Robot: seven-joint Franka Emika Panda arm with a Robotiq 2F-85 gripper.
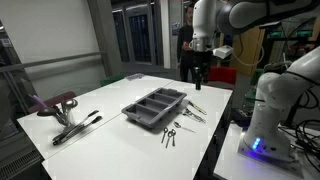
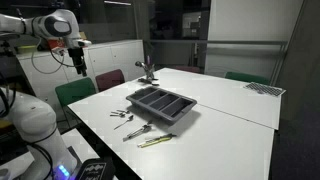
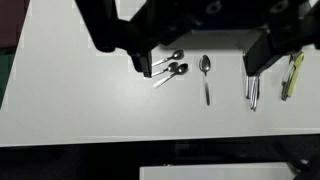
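My gripper is open and empty, its two fingers [image 3: 141,60] wide apart. It hangs high above the table at its right in exterior view 1. A grey tray with several compartments [image 1: 150,112] sits mid-table and looks empty. Beside it lie small utensils: in the wrist view, three spoons [image 3: 172,74] lie close together toward the left finger, and another spoon [image 3: 205,68] lies between the fingers in the image, well below them. Silver utensils [image 3: 252,88] and a yellow-handled one [image 3: 292,76] show near the right finger.
A black holder with dark-handled utensils [image 1: 65,112] stands at the table's far end in exterior view 2. Chairs [image 2: 76,92] line one side. Much of the white tabletop [image 2: 225,145] is clear.
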